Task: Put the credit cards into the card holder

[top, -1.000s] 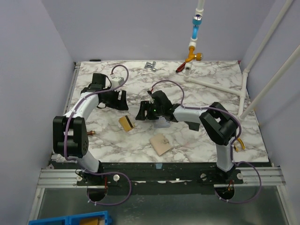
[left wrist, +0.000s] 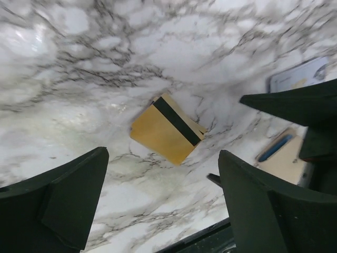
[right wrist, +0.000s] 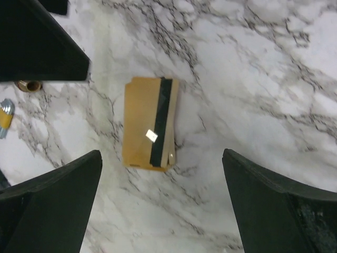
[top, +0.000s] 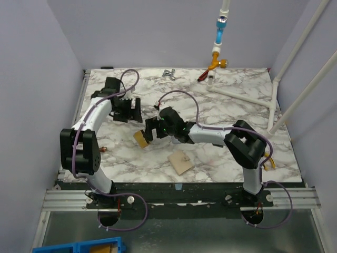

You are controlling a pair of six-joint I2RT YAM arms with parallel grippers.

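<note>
A small stack of gold cards with a black stripe [top: 140, 139] lies flat on the marble; one card's edge juts out from under the others. In the left wrist view the gold cards [left wrist: 163, 129] lie beyond my left gripper [top: 127, 117], whose fingers [left wrist: 79, 179] stand apart with nothing between them. My right gripper [top: 149, 130] is open at the stack's right side, and its view shows the gold cards [right wrist: 145, 126] between and beyond its fingers. A tan flat piece [top: 180, 162] lies nearer the front; whether it is the card holder I cannot tell.
A pale card-like piece [left wrist: 299, 75] lies partly behind the right gripper. A brass fitting [right wrist: 29, 85] is on the left, metal parts [top: 169, 74] at the back. White pipes [top: 242, 95] stand back right. Both grippers are close together around the stack.
My right gripper has moved left, up to the gold stack. The left gripper moved up and left. The cards have not moved.
</note>
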